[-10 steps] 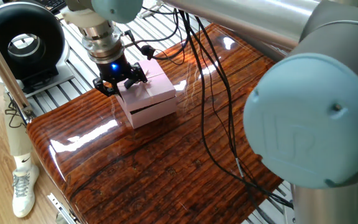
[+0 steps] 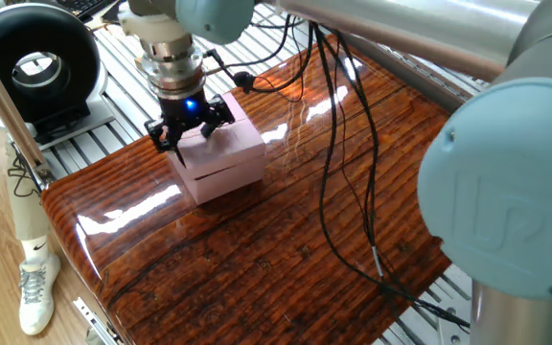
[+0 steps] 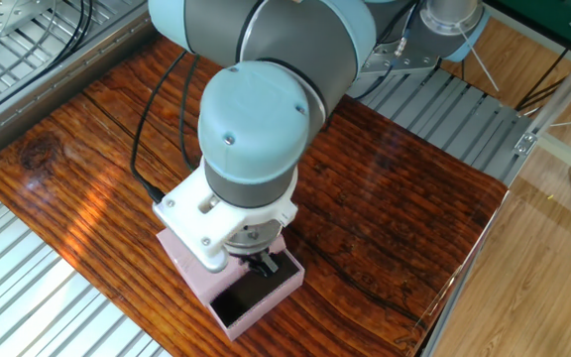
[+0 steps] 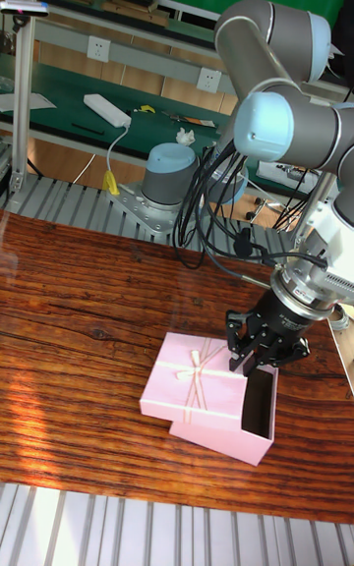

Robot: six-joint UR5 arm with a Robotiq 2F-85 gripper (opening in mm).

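Observation:
A pink gift box point(image 4: 225, 440) stands on the wooden table, its ribboned lid point(image 4: 191, 375) shifted sideways across the top. One end of the box is uncovered, and its dark inside point(image 3: 252, 297) shows empty where visible. From exterior view 1, a narrow dark gap separates the lid point(image 2: 220, 150) from the box wall point(image 2: 230, 180). My black gripper point(image 4: 242, 365) points down at the lid's edge beside the open end. Its fingertips are close to that edge, but whether they pinch it is unclear. The arm mostly covers the gripper point(image 3: 263, 265) in exterior view 2.
Bare wooden table point(image 2: 247, 259) surrounds the box on most sides. Black cables point(image 2: 338, 192) hang from the arm down to the tabletop. A black ring-shaped device point(image 2: 36, 67) stands past the table's corner. Slatted metal flooring point(image 4: 157, 539) borders the table.
Over the last second, the box shifted slightly left and toward the camera, and the gap under the lid narrowed. The gripper moved slightly too. The arm and its cables visibly moved too.

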